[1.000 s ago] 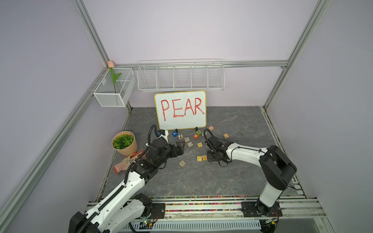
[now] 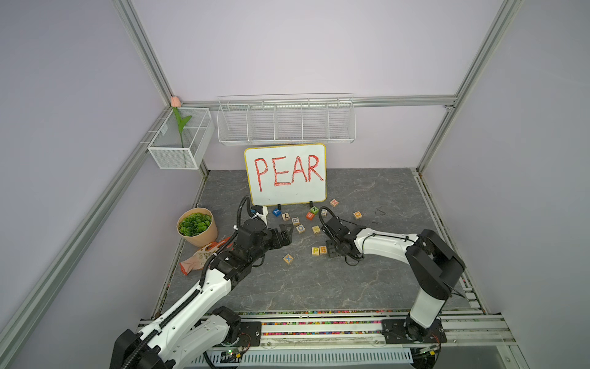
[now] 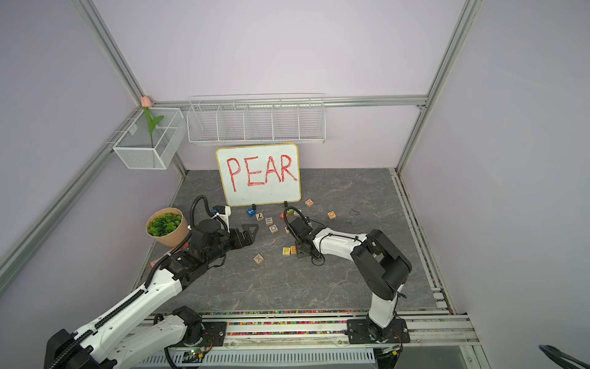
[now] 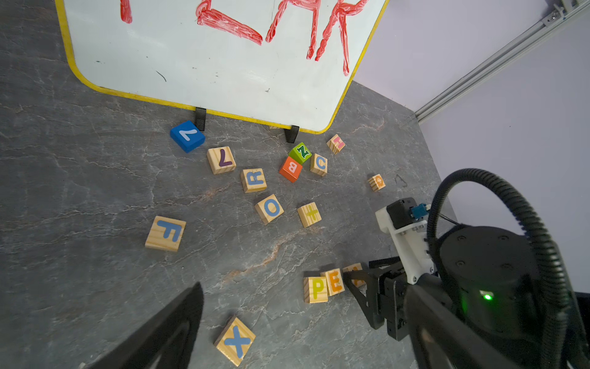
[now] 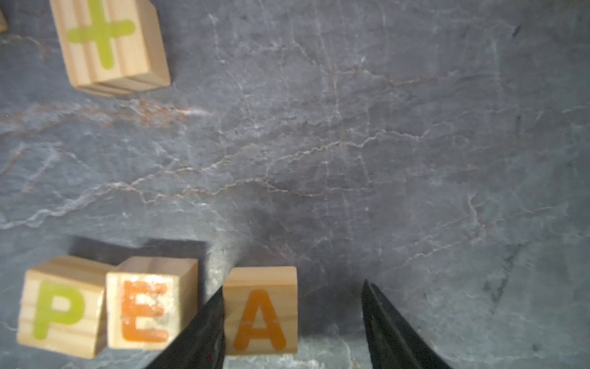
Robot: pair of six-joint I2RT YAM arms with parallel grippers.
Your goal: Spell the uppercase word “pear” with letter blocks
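In the right wrist view, the P block [image 5: 58, 307], E block [image 5: 147, 304] and A block [image 5: 261, 310] form a row, with a small gap before the A. My right gripper is open around the A, its left finger at the block and its other finger apart. The R block [image 4: 253, 180] lies farther back in the left wrist view. The whiteboard [image 2: 285, 173] shows red PEAR. My left gripper [image 2: 282, 236] hovers left of the row in the top left view; it is open.
Other blocks, such as the X block [image 4: 236, 338], F block [image 4: 164, 235] and O block [image 4: 270, 209], are scattered. A plant pot [image 2: 202, 233] stands at the left, wire baskets [image 2: 285, 123] hang behind. The front table is largely clear.
My right arm has shifted slightly, with a small movement of its elbow and wrist. The left arm has also shifted slightly.
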